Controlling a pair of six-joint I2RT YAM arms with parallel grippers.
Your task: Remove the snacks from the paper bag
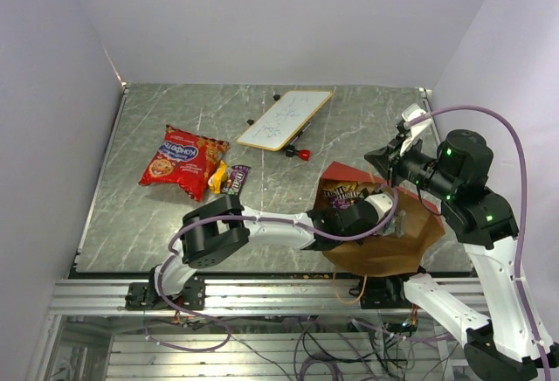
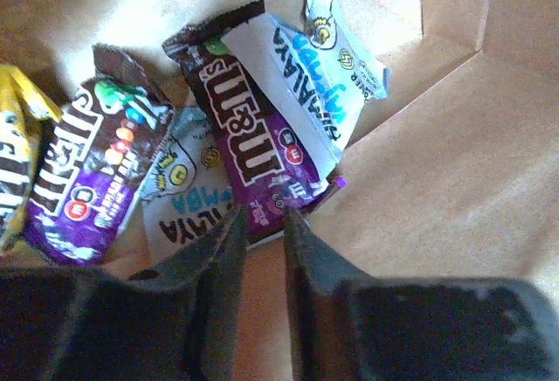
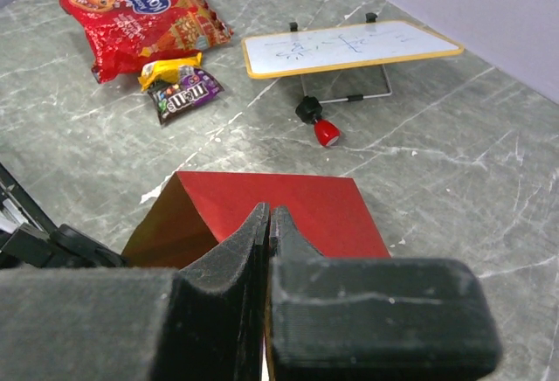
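The paper bag (image 1: 376, 254) lies open at the lower right. Inside it, the left wrist view shows purple M&M's packs (image 2: 94, 167), a yellow pack (image 2: 13, 158) and white-blue Himalaya sachets (image 2: 345, 71). My left gripper is in the bag above the middle packs, part open, nothing visible between its fingers. My right gripper is shut above the bag's red flap (image 3: 297, 215), nothing showing between its fingers.
On the grey table, a red chips bag (image 1: 179, 162), yellow pack (image 1: 218, 176) and purple pack (image 1: 235, 182) lie at left. A small whiteboard (image 1: 284, 119) on a stand is at the back. The front-left table is clear.
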